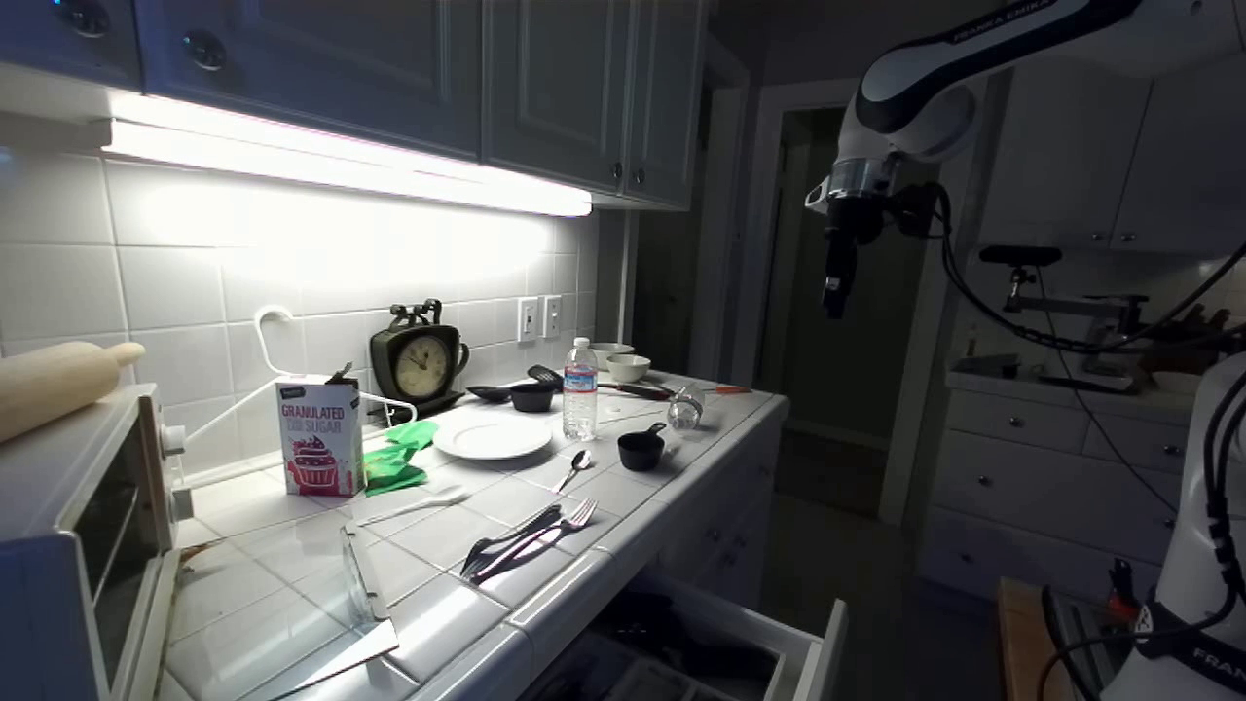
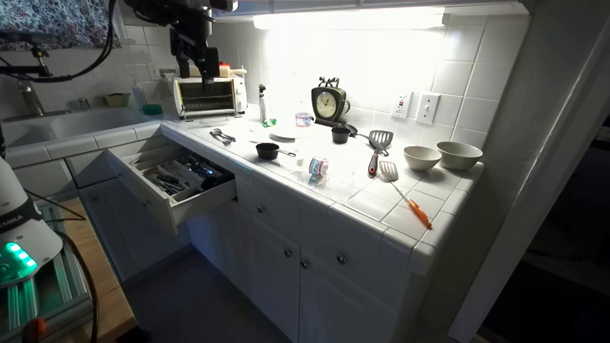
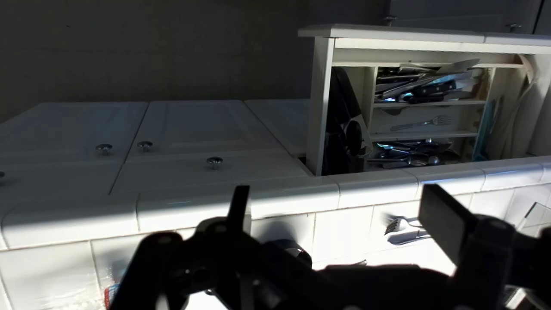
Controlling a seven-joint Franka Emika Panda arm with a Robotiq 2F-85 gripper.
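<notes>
My gripper (image 1: 834,306) hangs in the air in front of the counter, pointing down, well above the worktop. In the wrist view its fingers stand wide apart, and the gripper has nothing between its fingers. Below it runs the white tiled counter (image 3: 289,196). An open drawer (image 2: 166,211) juts out under the counter edge; cutlery (image 3: 421,124) lies in its divided tray. On the worktop rest a fork (image 1: 580,514) beside dark utensils, a spoon (image 1: 573,466), a black measuring cup (image 1: 641,451), a white plate (image 1: 492,438) and a water bottle (image 1: 580,391).
A sugar box (image 1: 318,438), a clock (image 1: 417,360) and a toaster oven (image 1: 88,549) line the wall side. Two bowls (image 2: 421,158) and an orange-handled turner (image 2: 419,213) occupy the far end. A clear object (image 1: 685,409) lies near the counter's front edge.
</notes>
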